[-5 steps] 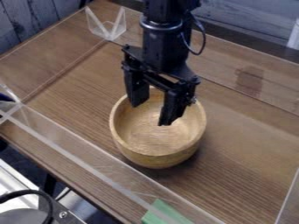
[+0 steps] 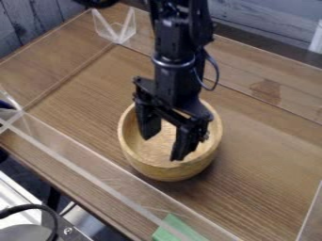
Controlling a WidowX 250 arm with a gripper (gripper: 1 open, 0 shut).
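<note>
The black arm hangs from the top of the camera view, its gripper (image 2: 169, 132) lowered over a tan round bowl (image 2: 169, 162) in the middle of the table. The two dark fingers stand apart, angled down within the bowl's outline, with nothing visible between them. Part of the bowl's inside is hidden behind the gripper.
The wooden table (image 2: 251, 188) has clear room right of the bowl and at the upper left. A green object (image 2: 180, 229) lies at the front edge. Clear plastic pieces sit along the left edge, and a grey wall stands behind.
The gripper has come forward and lower toward the bowl's near part, its fingertips now further down in the picture. The bowl looks unmoved.
</note>
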